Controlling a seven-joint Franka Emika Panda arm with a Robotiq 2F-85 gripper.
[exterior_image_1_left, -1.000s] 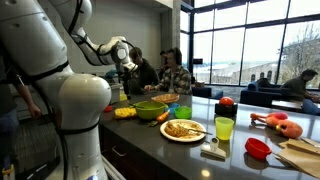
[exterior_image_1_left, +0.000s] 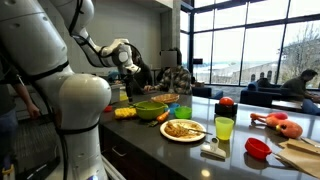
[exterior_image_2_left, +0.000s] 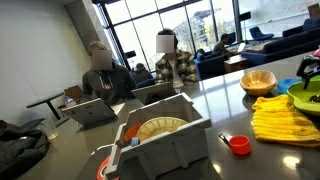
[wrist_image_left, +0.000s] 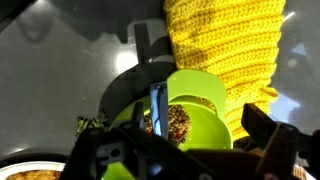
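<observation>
My gripper is open above a green bowl (wrist_image_left: 209, 132), its dark fingers standing apart on either side in the wrist view. Reddish-brown bits lie in the bowl. A dark, narrow upright piece (wrist_image_left: 158, 108) with a bluish edge crosses the bowl's left part; I cannot tell what it is. Beside the bowl spreads a yellow knitted cloth (wrist_image_left: 222, 40). From exterior view 1, the gripper (exterior_image_1_left: 132, 72) hangs at the arm's end, clear above the green bowl (exterior_image_1_left: 150, 108). Exterior view 2 shows the bowl (exterior_image_2_left: 303, 96) only partly, at the right edge.
A plate of food (exterior_image_1_left: 182, 131) lies nearer the arm, with a yellow-green cup (exterior_image_1_left: 224, 128) and red bowl (exterior_image_1_left: 258, 149) to its right. On the other side stand a grey bin (exterior_image_2_left: 168, 146), small red cup (exterior_image_2_left: 240, 145) and wooden bowl (exterior_image_2_left: 258, 82). People sit behind.
The arm and tabletop objects look nearly the same across exterior view 1. A person in the background has shifted slightly.
</observation>
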